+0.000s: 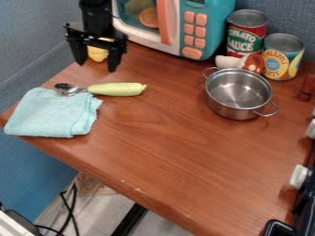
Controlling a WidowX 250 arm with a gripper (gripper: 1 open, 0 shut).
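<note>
My black gripper (pixel 96 58) hangs over the back left of the wooden table, just in front of a yellow object (pixel 96 53) that it partly hides; whether it holds that object I cannot tell. Below it a metal spoon with a pale yellow-green handle (pixel 117 89) lies beside a light blue cloth (pixel 52 114). A steel pot (pixel 238 93) with two handles stands at the right.
A teal toy microwave (pixel 172 23) stands at the back, with two cans (pixel 282 57), a red-and-white item (pixel 246 63) and a small red bottle (pixel 308 88) to its right. The middle and front of the table (pixel 172 166) are clear.
</note>
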